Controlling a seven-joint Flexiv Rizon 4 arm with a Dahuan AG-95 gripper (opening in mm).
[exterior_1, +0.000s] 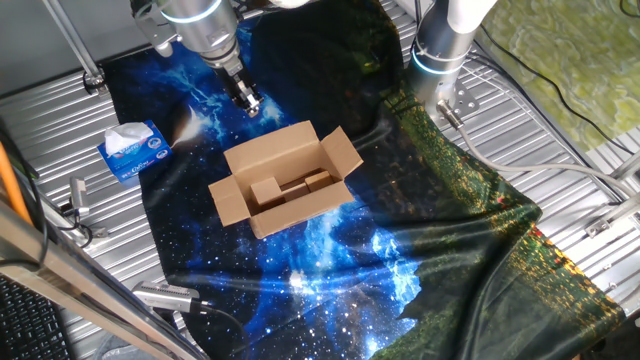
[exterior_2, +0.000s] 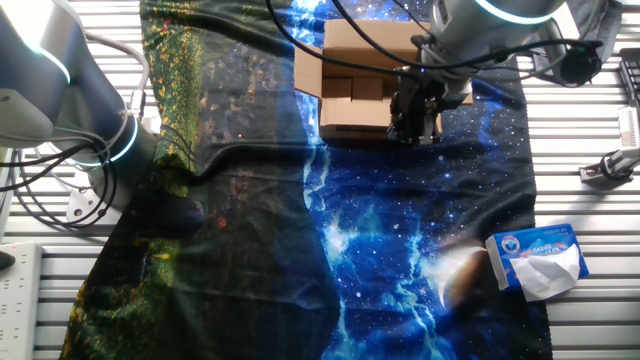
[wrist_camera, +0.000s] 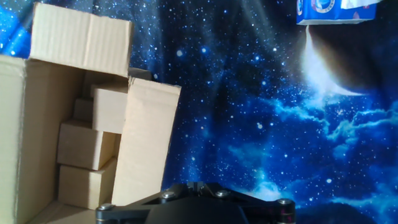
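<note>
An open cardboard box (exterior_1: 290, 213) sits on the dark, space-printed cloth, its flaps folded outward. Inside it lie several wooden blocks, among them a pale block (exterior_1: 266, 191) and a browner block (exterior_1: 317, 180). The wrist view shows the blocks (wrist_camera: 79, 144) stacked close together, partly hidden by a box flap (wrist_camera: 146, 134). My gripper (exterior_1: 253, 108) hangs above the cloth, behind the box in exterior view 1 and clear of it. At the bottom of the wrist view the gripper is shut, and nothing shows between its fingertips.
A blue tissue box (exterior_1: 134, 152) stands at the cloth's left edge in exterior view 1. The arm's base (exterior_1: 437, 80) is at the back right, with cables nearby. Wrinkled cloth (exterior_2: 260, 280) lies bare across much of the table.
</note>
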